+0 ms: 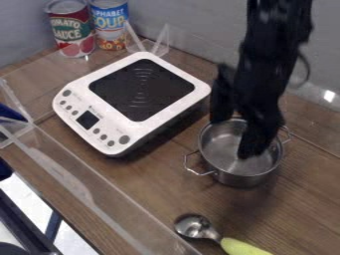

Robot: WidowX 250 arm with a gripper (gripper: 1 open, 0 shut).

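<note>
My dark gripper hangs low over the steel pot, reaching into its upper part and hiding much of its rim and interior; it is blurred, and whether it touches the pot is unclear. The white induction cooker with a black top sits left of the pot. A ladle with a yellow-green handle lies at the bottom of the view.
A tomato sauce can and an alphabet soup can stand at the back left. Clear plastic edges run along the left side and back. The wooden counter is free right of the ladle.
</note>
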